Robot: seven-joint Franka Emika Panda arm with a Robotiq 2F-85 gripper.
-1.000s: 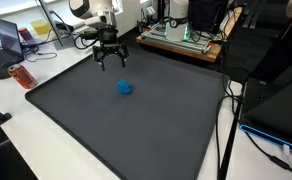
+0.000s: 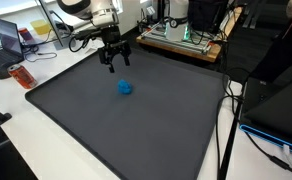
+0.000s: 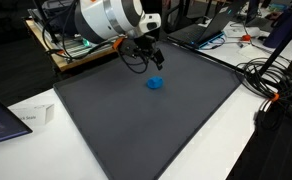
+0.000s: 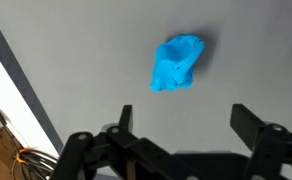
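A crumpled bright blue cloth-like piece (image 2: pixel 124 87) lies on the dark grey mat (image 2: pixel 136 125). In the wrist view the blue piece (image 4: pixel 176 63) shows whole, with bare mat all around it. My gripper is open, its black fingers (image 4: pixel 118 134) spread wide at the lower edge and nothing between them. Seen from outside, the gripper (image 2: pixel 119 64) hangs above the mat, just behind the blue piece and apart from it. From the second exterior side, the blue piece (image 3: pixel 155 82) sits right below the fingers.
The mat is clear around the blue piece. An orange-red can (image 2: pixel 22 76) and a laptop (image 2: pixel 10 36) stand off its left side. Black cables (image 3: pixel 271 85) run along one edge. A wooden-edged tray (image 2: pixel 186 45) with items lies behind the mat.
My gripper has shifted a little to the right in exterior view 1 and its arm has turned slightly. The blue piece has stayed in place.
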